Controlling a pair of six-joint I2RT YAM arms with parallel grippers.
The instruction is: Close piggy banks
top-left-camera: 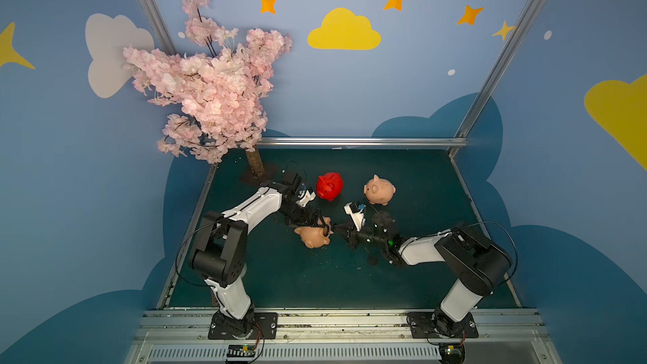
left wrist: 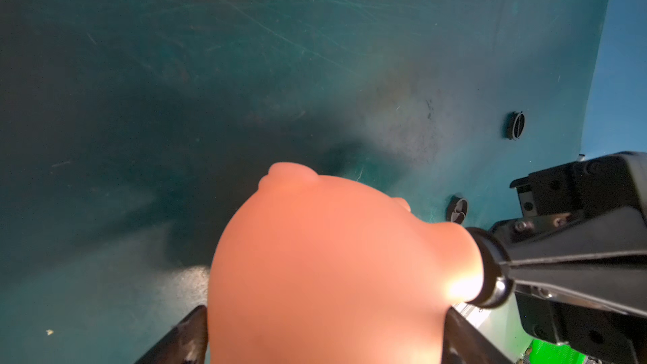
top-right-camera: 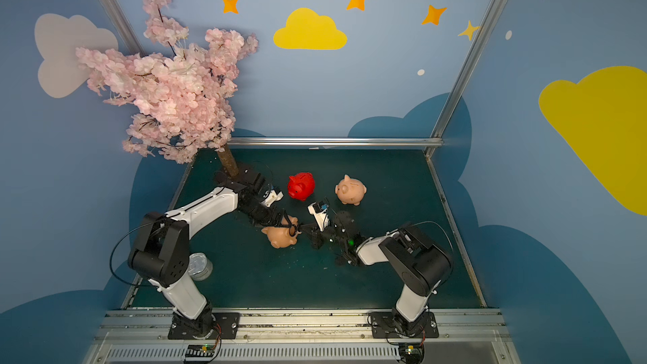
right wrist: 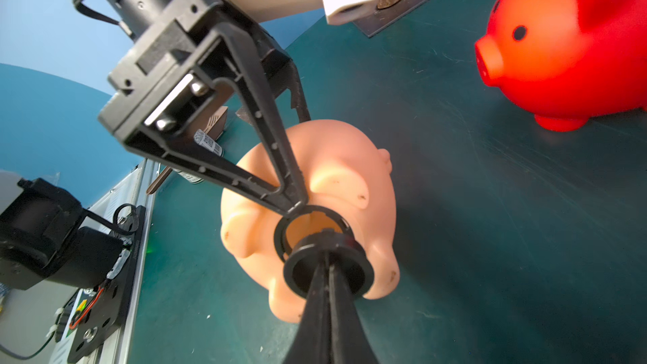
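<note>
A peach piggy bank [top-left-camera: 313, 236] lies tipped over at the middle of the floor, its round belly hole [right wrist: 313, 227] with a black rim turned toward my right arm. My left gripper stands open, one finger on each side of this bank. In the right wrist view, my right gripper is shut on the ridge of a black cap [right wrist: 296, 271]. The cap hangs in front of the hole, overlapping its lower part; whether it touches the rim I cannot tell. A red piggy bank [top-left-camera: 329, 186] and a second peach one [top-left-camera: 379, 190] stand upright farther back.
Two loose black caps [left wrist: 516, 125] lie on the green floor in the left wrist view. Behind my left arm is the base of a blossom tree [top-left-camera: 254, 161]. A clear round container [top-right-camera: 199, 266] stands beside the left arm. The front floor is mostly clear.
</note>
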